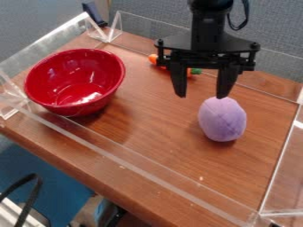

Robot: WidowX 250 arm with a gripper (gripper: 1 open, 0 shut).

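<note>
My black gripper (199, 87) hangs in the upper right of the camera view, open, its two fingers pointing down with nothing between them. Below it and a little to the right lies a purple rounded object (221, 119) on the wooden table (142, 160). A red bowl (73, 78) sits at the left, empty. An orange carrot (164, 66) with green lies at the back, partly hidden behind the gripper.
Clear plastic walls edge the table on several sides, and a grey panel stands behind. The middle and front of the table are bare. Cables lie off the table at the lower left.
</note>
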